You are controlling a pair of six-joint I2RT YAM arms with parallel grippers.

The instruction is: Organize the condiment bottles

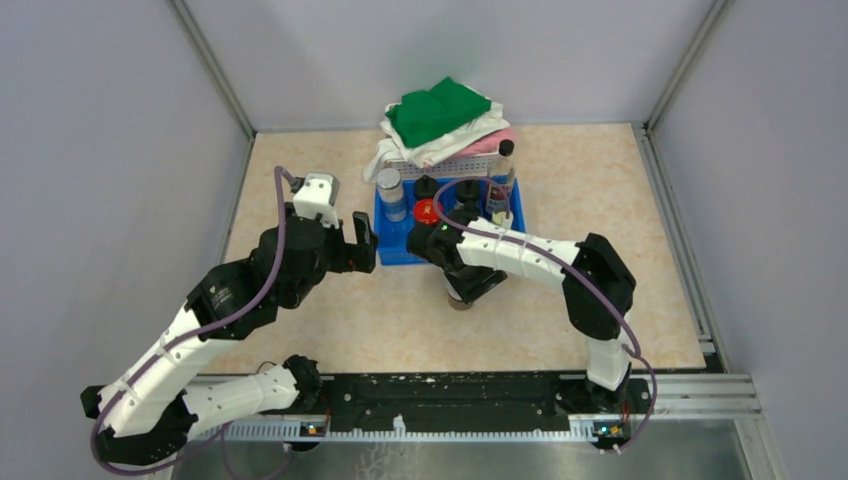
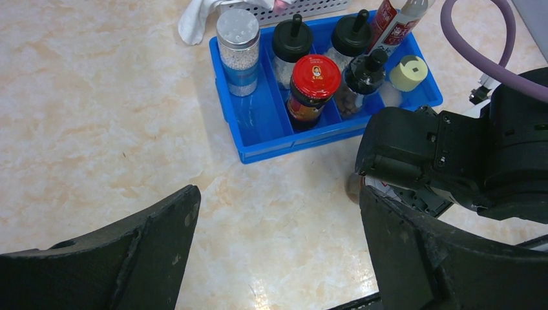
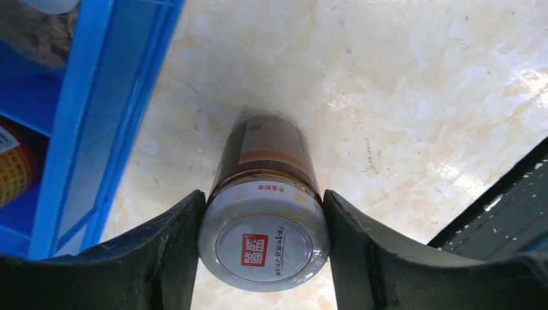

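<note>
My right gripper is shut on the silvery lid of a brown jar [image 3: 265, 245]; whether the jar touches the table cannot be told. In the top view the jar [image 1: 459, 303] shows below the arm, in front of the blue tray [image 1: 402, 257]. That tray [image 2: 284, 150] holds a silver-capped shaker [image 2: 239, 61], a red-lidded jar [image 2: 316, 76], black-topped bottles, a yellow-capped one [image 2: 408, 73] and a tall clear bottle [image 2: 394, 26]. Its front left compartment is bare. Left of the tray, my left gripper stands open and empty.
Behind the tray sits a white basket [image 1: 470, 168] with a green cloth [image 1: 438, 112] and other cloths. Bare table lies on both sides and in front. The right arm's purple hose [image 1: 560, 255] passes over the tray.
</note>
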